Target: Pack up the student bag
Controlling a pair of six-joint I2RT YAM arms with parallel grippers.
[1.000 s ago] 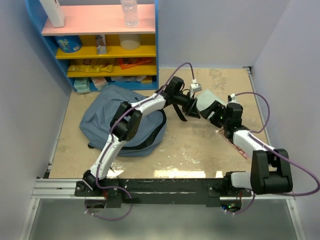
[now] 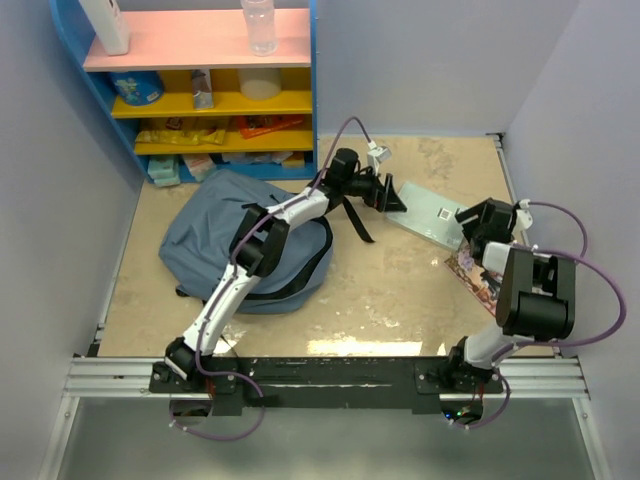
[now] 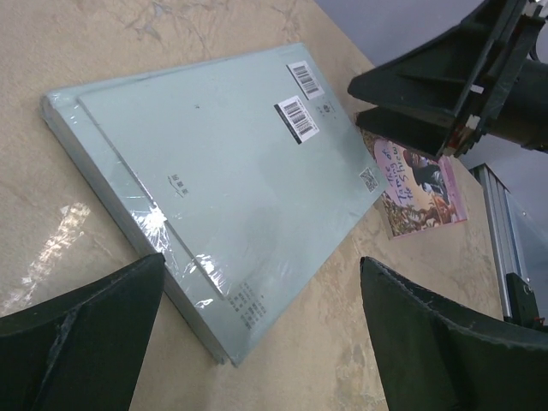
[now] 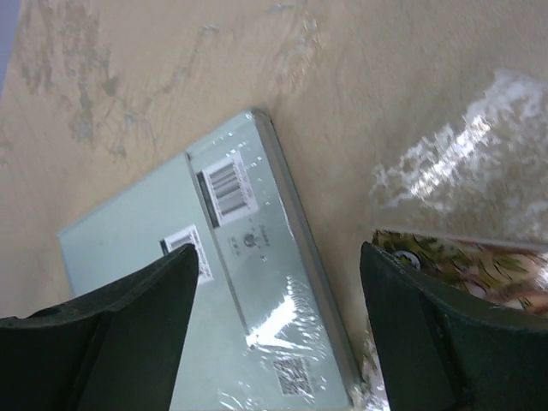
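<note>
A pale grey-blue book (image 2: 425, 215) lies on the table, with barcode labels, filling much of both wrist views. My left gripper (image 2: 385, 195) stands open at its left end; in the left wrist view its fingers flank the book's near edge, with nothing held. My right gripper (image 2: 472, 220) is open over the book's right end; in the right wrist view its fingers frame that end. A printed book (image 3: 419, 188) lies beside it, partly under the right arm. The blue-grey student bag (image 2: 200, 240) lies open on the left, partly hidden by my left arm.
A blue shelf unit (image 2: 312, 90) with yellow shelves, bottles, packets and boxes stands at the back left. A black strap (image 2: 360, 228) lies by the bag. The table's front middle is clear; walls bound the back and right.
My right gripper has moved right and back, away from the left one, toward the book's right end. My left gripper has shifted slightly back from where it was a second ago.
</note>
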